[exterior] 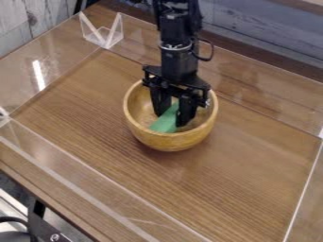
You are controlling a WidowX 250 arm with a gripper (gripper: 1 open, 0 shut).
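Observation:
A yellow-tan bowl (171, 138) rests on the wooden table, right of centre. Inside it lies a green object (165, 121). My black gripper (175, 100) reaches down from the top into the bowl, its fingers around or just over the green object. The fingertips are dark and partly overlap the object, so exactly what sits between them is hard to make out.
The wooden table (89, 132) is clear to the left, front and right of the bowl. Clear plastic brackets stand at the upper left and left edge. A black cable lies at the lower left corner, off the table.

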